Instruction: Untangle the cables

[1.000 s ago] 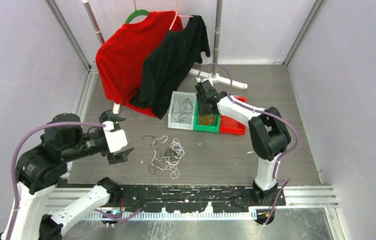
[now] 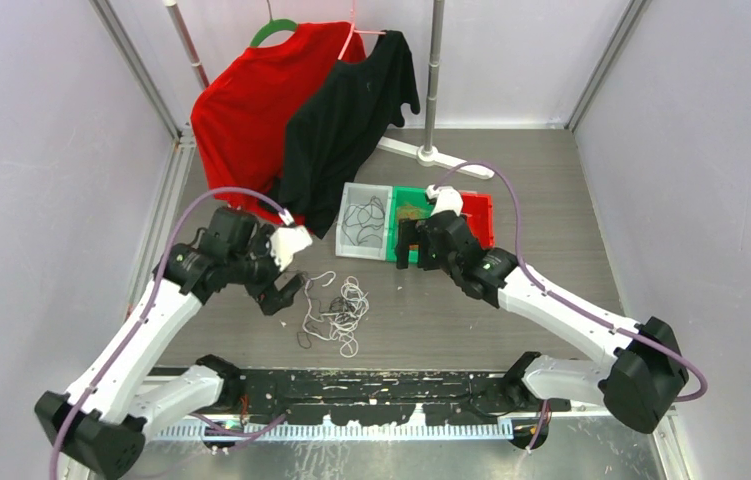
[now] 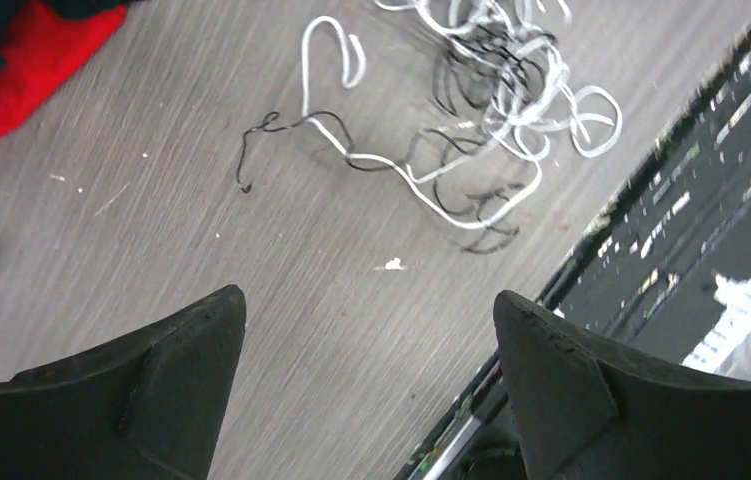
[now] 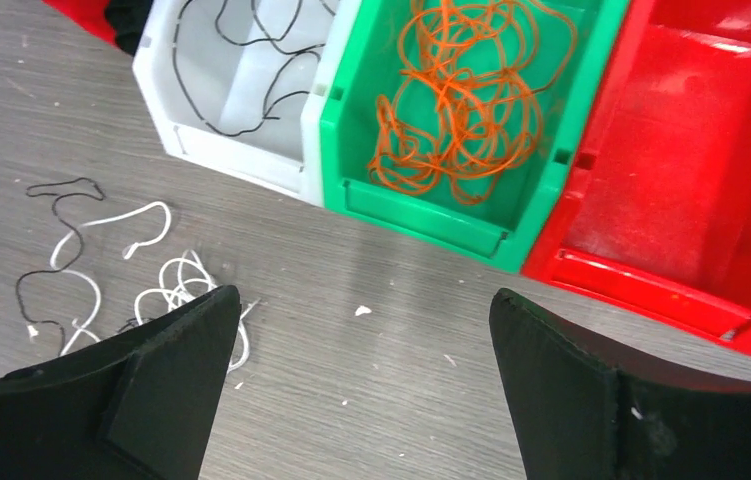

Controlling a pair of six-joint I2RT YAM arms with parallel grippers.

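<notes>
White and dark cables lie tangled together on the floor; the white cable (image 2: 351,302) forms most of the heap. In the left wrist view, the dark cable (image 3: 276,124) runs loose from the heap and crosses the white cable (image 3: 391,163). My left gripper stands part open just left of the tangle, nothing between its fingers. The right gripper is open and empty, in front of the bins. An orange cable (image 4: 471,110) lies coiled inside the green bin (image 4: 421,230). Another dark cable (image 4: 266,45) rests in the white bin (image 4: 241,170).
The red bin (image 4: 671,290) appears empty. Behind the bins, a red shirt (image 2: 251,110) and a black shirt (image 2: 341,120) hang from a rack. Bare floor (image 2: 431,330) lies right of the tangle.
The left arm has moved rightward to the edge of the tangle. The right gripper came from the green bin toward the near side of the bins. The tangle looks unmoved.
</notes>
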